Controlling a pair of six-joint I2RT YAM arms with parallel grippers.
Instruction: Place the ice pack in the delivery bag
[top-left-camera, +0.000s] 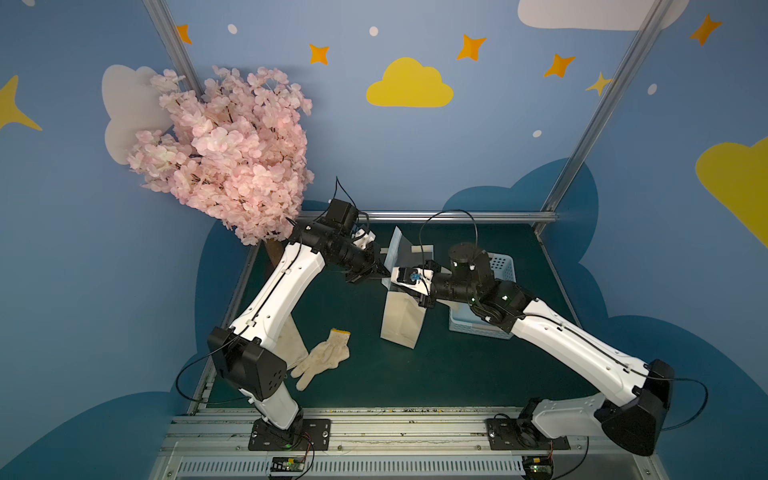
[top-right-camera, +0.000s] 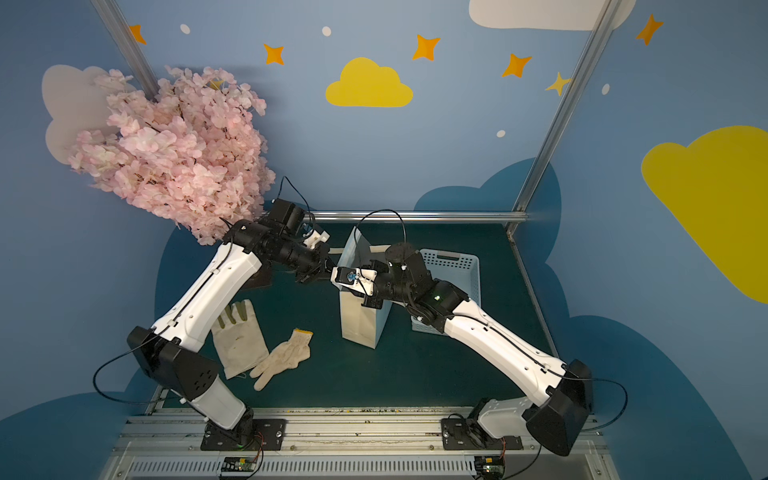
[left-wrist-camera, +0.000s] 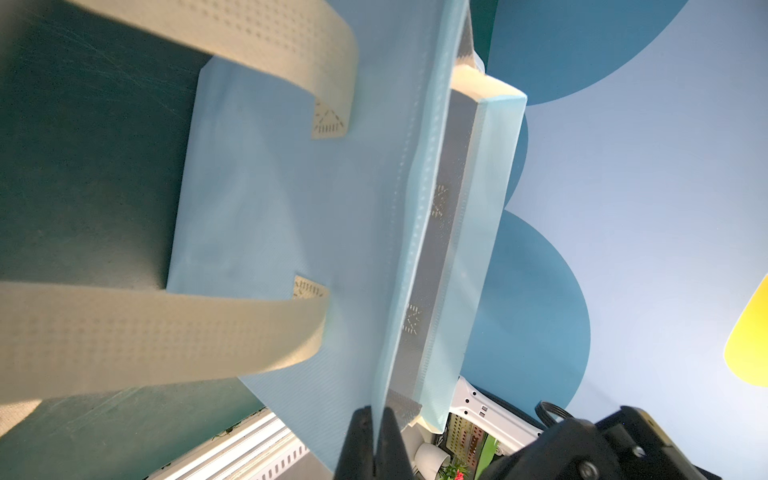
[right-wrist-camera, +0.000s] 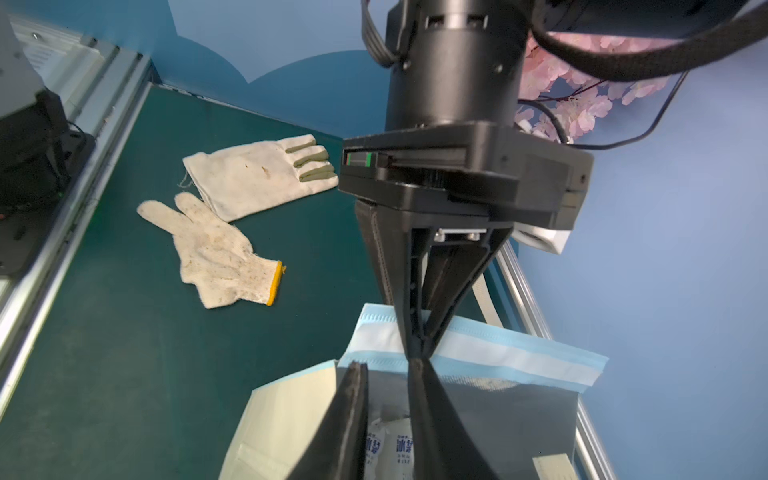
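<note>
The delivery bag (top-left-camera: 404, 318), light blue outside with a grey lining and beige side, stands mid-table with its mouth open. My left gripper is shut on the bag's light blue rim and holds that side up. A white ice pack with blue print (right-wrist-camera: 400, 448) shows down inside the bag in the right wrist view; most of it is hidden. My right gripper stands over the bag's mouth, its fingers (right-wrist-camera: 430, 416) parted, with the ice pack visible below and beyond the gap and nothing seen gripped.
A light blue basket (top-right-camera: 472, 280) stands right of the bag, partly under the right arm. Two work gloves, one with an orange cuff (top-left-camera: 324, 358), lie on the left. A pink blossom tree (top-left-camera: 232, 152) rises at the back left. The front of the green table is mostly clear.
</note>
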